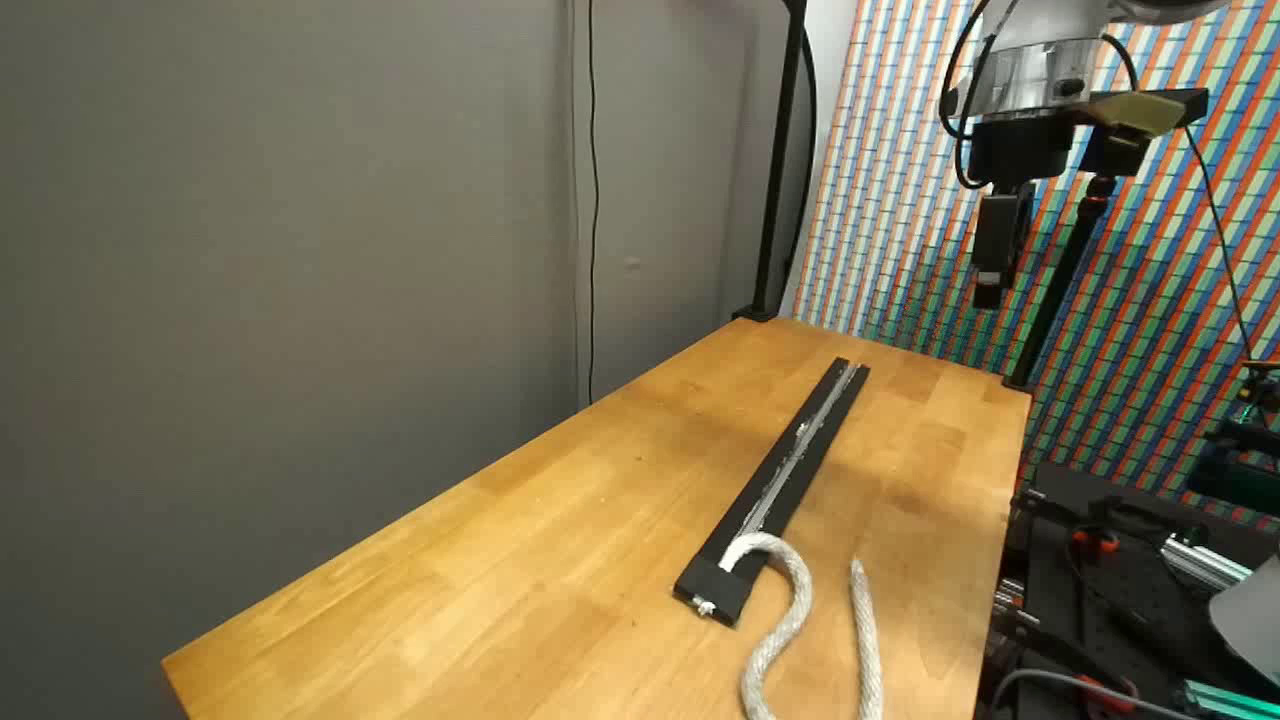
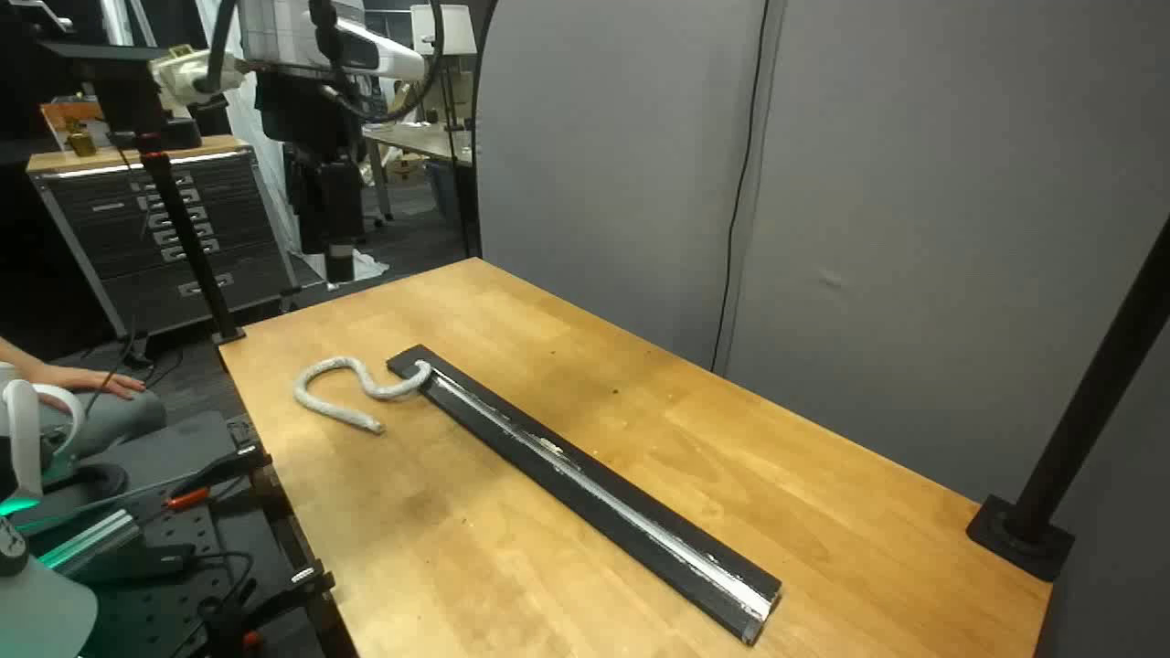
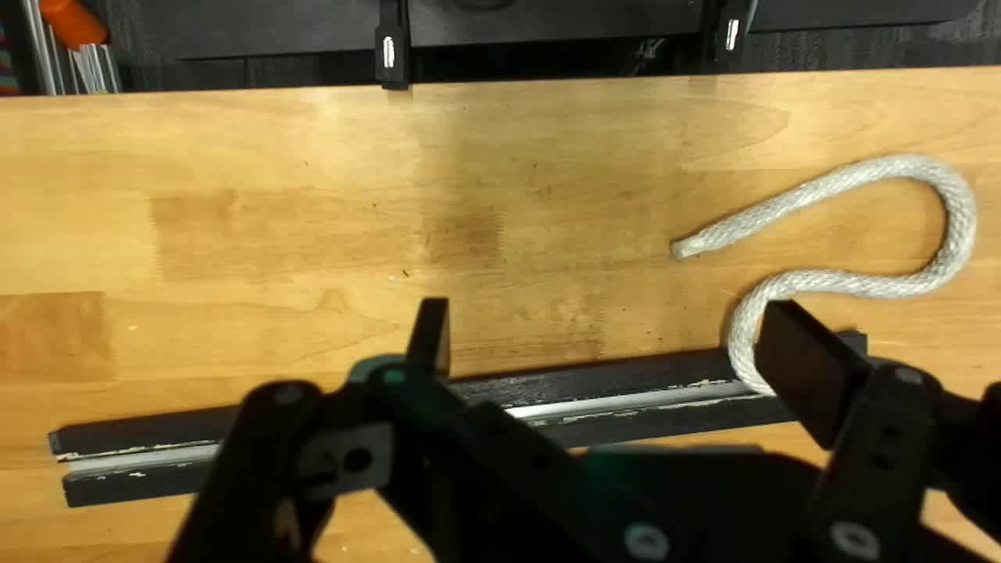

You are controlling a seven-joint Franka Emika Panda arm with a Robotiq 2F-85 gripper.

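A white braided rope lies in an S-curve on the table. One end is fixed at the end of a long black channel bar, and the other end rests loose on the wood. Along the bar's length runs a pale groove, with no rope visible along most of it. High above the table hangs my gripper, its two fingers wide apart and nothing between them. In the wrist view the right finger covers part of the bar's rope end.
The wooden table is otherwise clear. Black posts rise from its corners, and a grey wall stands along one side. Clamps and dark equipment sit beyond the opposite edge, where a person's arm also shows.
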